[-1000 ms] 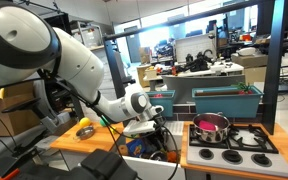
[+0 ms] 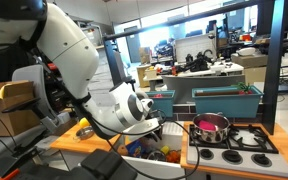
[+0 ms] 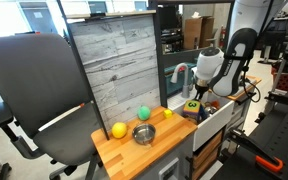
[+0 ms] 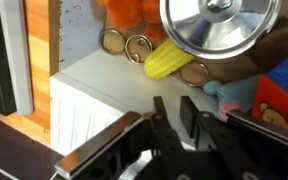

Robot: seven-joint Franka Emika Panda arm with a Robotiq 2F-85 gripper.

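A white drawer stands open with mixed items in it. My gripper is at its white wall in the wrist view, partly closed with white wall showing between the dark fingertips. How deep the grip goes is hidden. Inside the drawer lie a silver lid, a yellow corn-like piece, orange pieces and a blue packet. In exterior view 1 the white hand hangs at the drawer's left side and hides the fingers.
Right of the drawer are a pot and a silver stove with black grates and knobs. On the wooden counter stand a metal bowl, a yellow ball and a green ball. A dark post rises behind the stove.
Over the last second the upper part of the arm has moved left and up in exterior view 1, with the hand still above the drawer. The pot and stove have stayed put.
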